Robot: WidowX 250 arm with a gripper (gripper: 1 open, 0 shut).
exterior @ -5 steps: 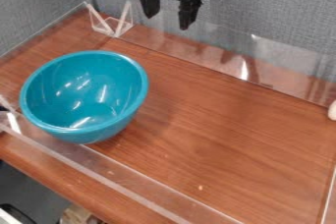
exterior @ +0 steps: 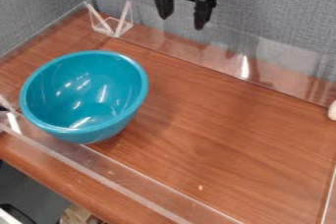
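My black gripper [exterior: 184,4] hangs at the top centre of the camera view, high above the back of the wooden table. Its two fingers are spread apart, with nothing between them. A large turquoise bowl [exterior: 106,95] rests on the table at the left, well below and in front of the gripper.
A clear plastic bracket [exterior: 110,26] stands in the back left corner. Clear panels edge the wooden table [exterior: 230,140], whose middle and right are bare. A small white object [exterior: 331,110] is at the right edge. Grey walls stand behind.
My gripper has shifted a little to the right over the last second. The bowl and the bracket have stayed where they were.
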